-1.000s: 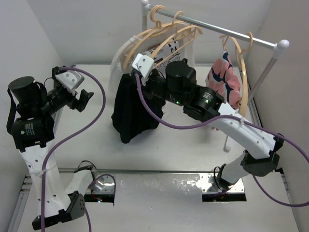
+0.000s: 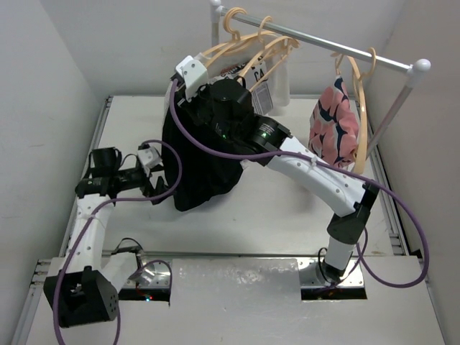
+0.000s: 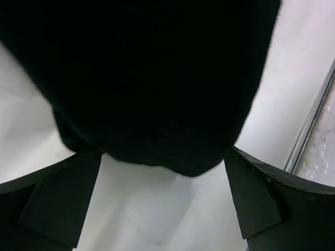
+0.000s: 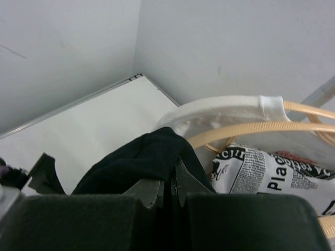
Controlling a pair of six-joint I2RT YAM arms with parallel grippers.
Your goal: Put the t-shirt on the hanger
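The black t-shirt (image 2: 205, 169) hangs below my right gripper, which is shut on a fold of its cloth. In the right wrist view, a wooden hanger (image 4: 251, 127) shows just beyond and to the right of the gripped fold. My left gripper is open at the shirt's lower left part. Black cloth (image 3: 162, 104) fills much of the left wrist view, its hem reaching the level of the fingertips. Whether the cloth lies between the left fingers or just past them I cannot tell.
Several wooden hangers with clothes hang on the rack's metal bar (image 2: 316, 39), among them a white printed garment (image 4: 261, 170). A pink patterned garment (image 2: 336, 126) hangs at the right. The white table (image 2: 280, 215) is clear in front.
My left arm has moved right and down to the shirt's lower left part. The right gripper, holding the shirt, has moved back towards the hangers.
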